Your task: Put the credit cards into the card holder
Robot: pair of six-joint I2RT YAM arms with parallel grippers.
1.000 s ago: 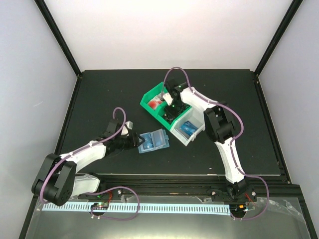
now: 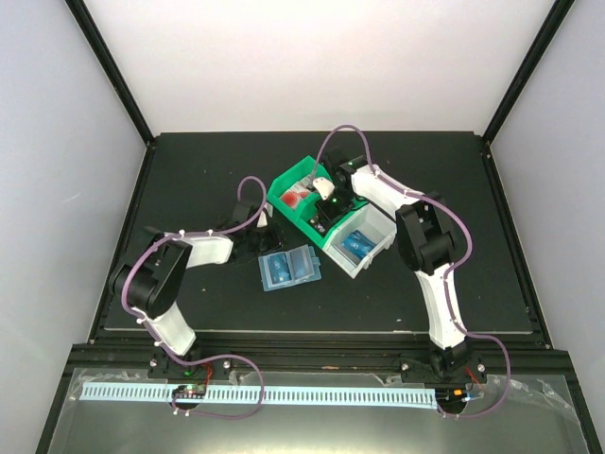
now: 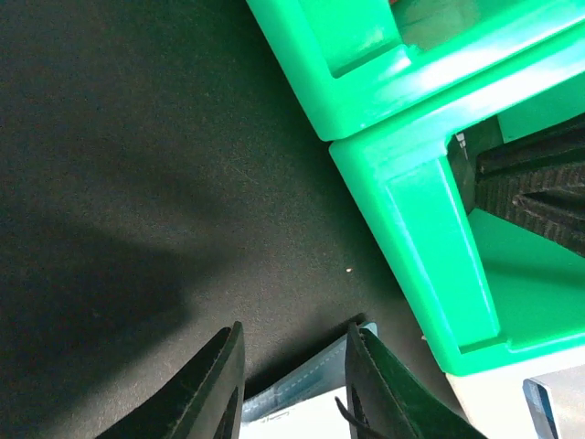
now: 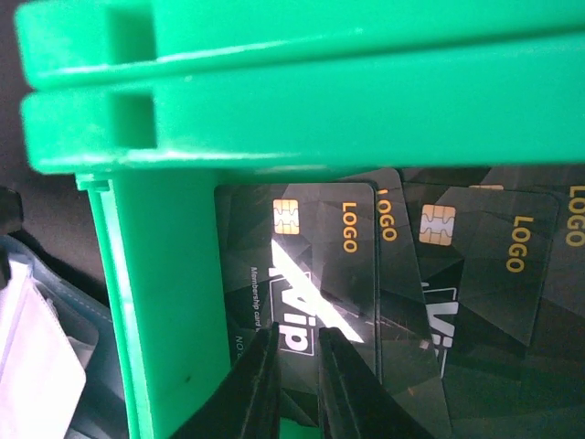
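Note:
The blue translucent card holder lies open on the black table, with a blue card in its left half. My left gripper is at its upper edge. In the left wrist view its fingertips stand apart, with the holder's clear edge and a white surface showing between and below them; whether they touch it cannot be told. In the right wrist view my right gripper is slightly open over a black card in the green tray, with nothing seen gripped. More black cards overlap beside it.
The green tray stands with high walls close to the left gripper. A red-and-white card lies in its upper compartment. A white tray with blue cards adjoins it. The table's left side is bare.
The left gripper has moved toward the back and to the right, from the holder's left edge to its upper edge. The right arm has shifted slightly up and right over the green tray.

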